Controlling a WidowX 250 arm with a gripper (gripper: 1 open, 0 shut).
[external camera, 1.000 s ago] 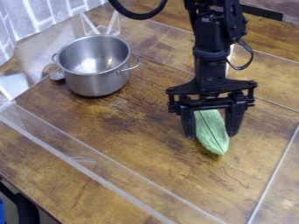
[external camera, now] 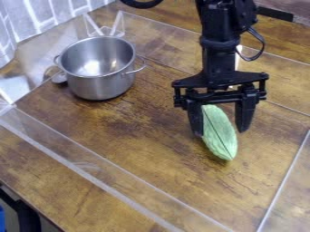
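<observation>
A pale green elongated vegetable (external camera: 218,138) lies on the wooden surface at the centre right. My black gripper (external camera: 219,116) is directly over it, its fingers reaching down on either side of the vegetable's upper end. Whether the fingers are closed on it or merely around it cannot be told.
A steel pot (external camera: 97,68) with side handles stands at the upper left. Clear plastic walls border the wooden surface (external camera: 109,154) on the left and along the right. The front and left middle of the wood are bare.
My gripper has shifted very slightly upward in the view compared with about a second ago. The vegetable and the pot look unmoved.
</observation>
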